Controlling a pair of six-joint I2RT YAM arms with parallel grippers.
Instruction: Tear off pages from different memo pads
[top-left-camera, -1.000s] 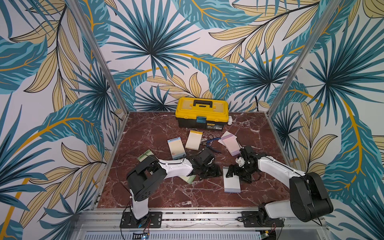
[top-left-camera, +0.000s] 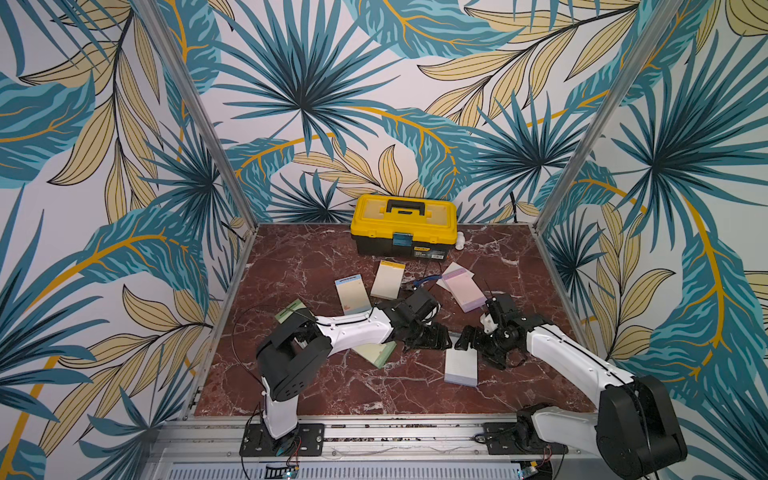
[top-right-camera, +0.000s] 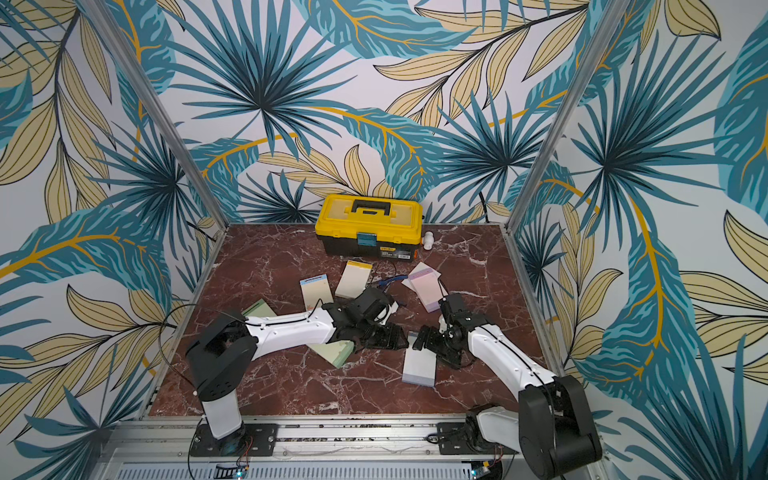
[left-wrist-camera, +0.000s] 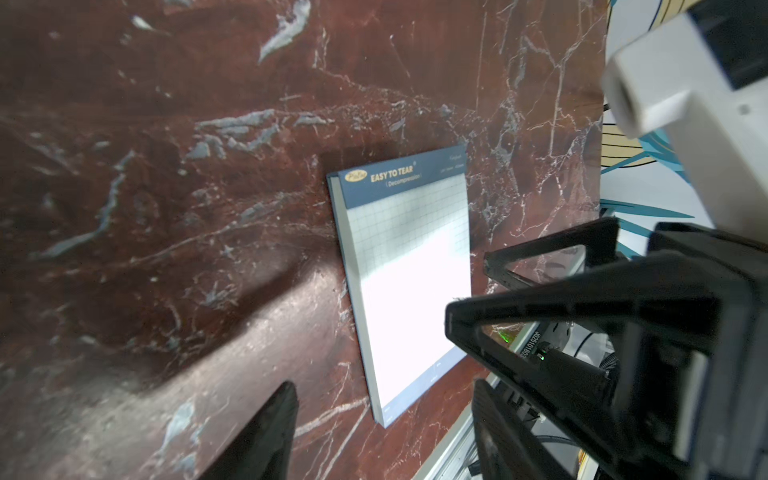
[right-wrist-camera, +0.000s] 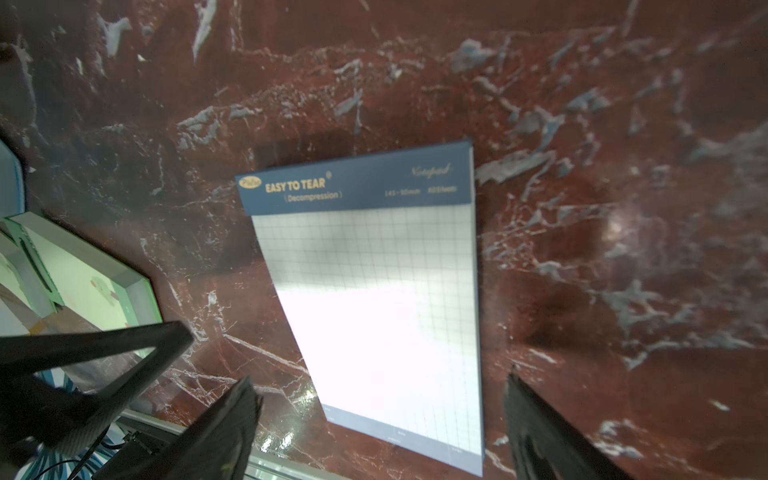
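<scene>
The grid memo pad with a blue "EASY TO TEAR" header (right-wrist-camera: 372, 304) lies flat near the table's front (top-left-camera: 461, 366), centred in the right wrist view. My left gripper is over the table at the pad's left, fingers apart with nothing between them. My right gripper hangs open over the pad, nothing held, its dark body entering the left wrist view from the right.
Other pads lie behind and left: yellow-topped (top-left-camera: 388, 280), blue-topped (top-left-camera: 349, 293), pink (top-left-camera: 462, 288), green (top-left-camera: 372, 354). A blue tool (top-left-camera: 424, 280) lies among them. A yellow toolbox (top-left-camera: 404, 220) and white bottle (top-right-camera: 428, 241) stand at the back.
My left gripper has moved a little rightward toward the pad. The right arm has shifted right, its elbow lower in the top left view. The pad has shifted very slightly.
</scene>
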